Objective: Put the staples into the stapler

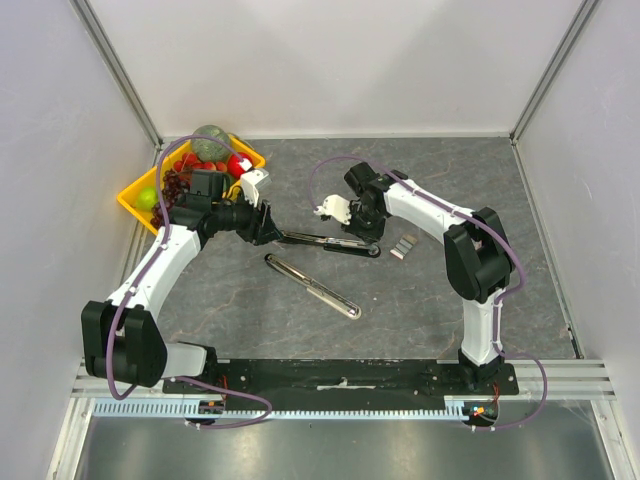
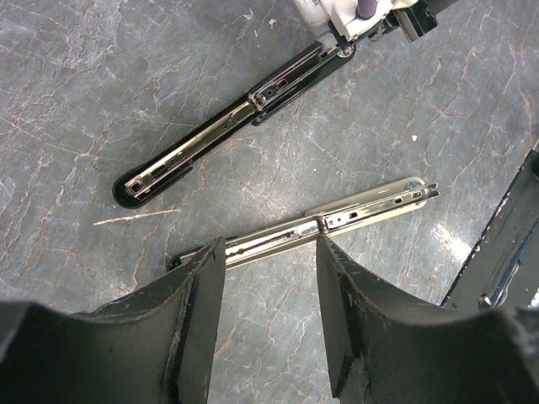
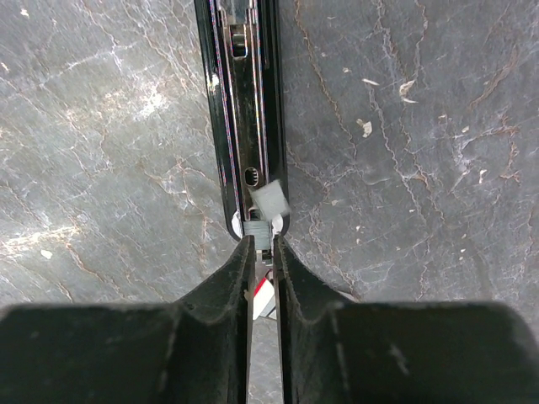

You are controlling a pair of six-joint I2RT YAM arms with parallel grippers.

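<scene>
The black stapler lies opened out flat, its long channel facing up. In the right wrist view a small grey ribbed strip of staples sits at the channel's end. My right gripper is shut on it, with its tips over the stapler's rounded end. A pale, blurred grey piece is tilted across the channel just ahead of those tips; what it is, I cannot tell. My left gripper stands open and empty above a second, cream stapler, also opened out.
Several loose staple strips lie right of the black stapler. A yellow basket of fruit and vegetables occupies the back left. The table is bare at front right.
</scene>
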